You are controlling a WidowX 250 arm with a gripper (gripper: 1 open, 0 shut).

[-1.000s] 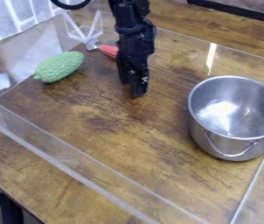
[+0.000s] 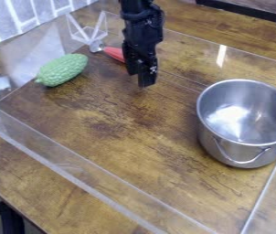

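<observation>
My black gripper (image 2: 141,66) hangs at the top middle of the camera view, above the wooden table, just right of a red object (image 2: 116,55) that looks like a carrot or pepper and is partly behind it. Whether the fingers are open or shut is hard to make out. A green, bumpy vegetable-like object (image 2: 62,69) lies to the left. A large steel pot (image 2: 246,123) stands at the right.
Clear plastic walls or sheets line the left side and back corner of the table (image 2: 128,155). The middle and front of the wooden surface are clear.
Over the last second my gripper has risen and shifted slightly. The red object, green object and pot look unmoved.
</observation>
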